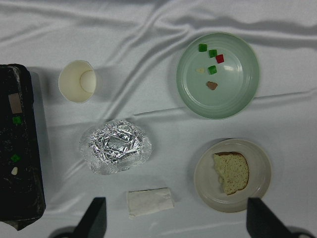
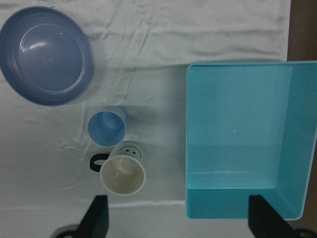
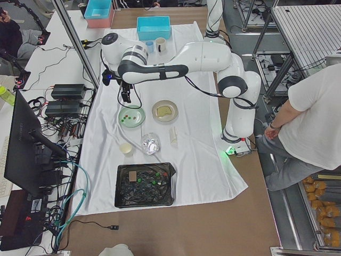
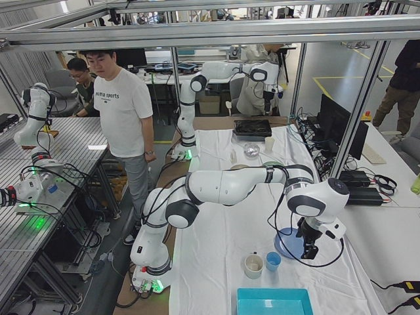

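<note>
In the left wrist view my left gripper stands open above the white cloth. Below it are a green plate (image 1: 233, 84) with small coloured pieces, a beige plate (image 1: 203, 178) with bread (image 1: 233, 173), a cream cup (image 1: 74, 94), crumpled foil (image 1: 115, 146), a folded napkin (image 1: 149, 202) and a black tray (image 1: 22, 193). My right gripper is open above a blue plate (image 2: 49, 59), a blue cup (image 2: 106, 129), a mug (image 2: 123, 176) and an empty turquoise bin (image 2: 233, 129).
A monitor (image 3: 24, 154) and cables (image 3: 58, 112) line the left of the workspace. A person (image 3: 303, 133) stands beside the table on the right in the left camera view. The cloth between the objects is largely clear.
</note>
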